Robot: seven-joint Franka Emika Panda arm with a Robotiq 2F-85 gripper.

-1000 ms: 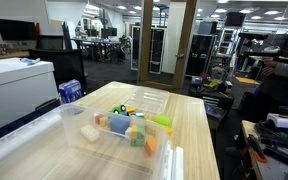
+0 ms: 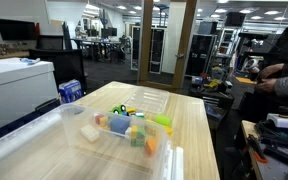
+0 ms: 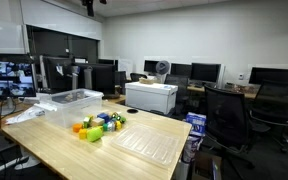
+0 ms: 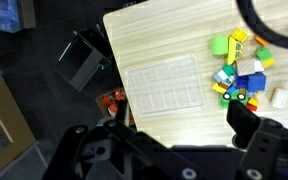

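Observation:
In the wrist view my gripper stands open high above the table, with nothing between its fingers. Colourful toy blocks (image 4: 246, 72), green, yellow, blue and red among them, lie in a loose cluster on the wooden table. To their left lies a pale rectangular tray or board (image 4: 164, 86), which looks empty. A small off-white block (image 4: 280, 98) sits apart from the cluster on the right. Seen from the second exterior camera, the blocks (image 3: 96, 127) lie between the clear plastic box (image 3: 72, 105) and the pale board (image 3: 147, 143).
The clear box (image 2: 81, 124) partly covers the blocks in the first exterior view. Bare table (image 2: 192, 128) extends to the right of the blocks. A black cable (image 4: 254, 22) loops across the top right of the wrist view. Office chairs (image 3: 229, 118) stand beyond the table.
At the right edge of the first exterior view, a person in dark clothes has moved their hands. The blocks, box and board have not moved.

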